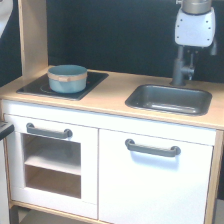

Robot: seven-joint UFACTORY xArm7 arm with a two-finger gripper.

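Observation:
A teal pot with a tan band [68, 82] sits on the black hob [97, 80] at the left of a toy kitchen counter. At the upper right, a white robot part [195, 30] hangs in front of the dark back wall, above the faucet [178, 70]. I cannot tell whether gripper fingers show below it.
The sink [168, 98] is at the right of the wooden counter [110, 105]. Below are an oven door with a window [52, 190] and a white cabinet door [155, 185], both with grey handles. A dark handle shows at the left edge. The counter's middle is clear.

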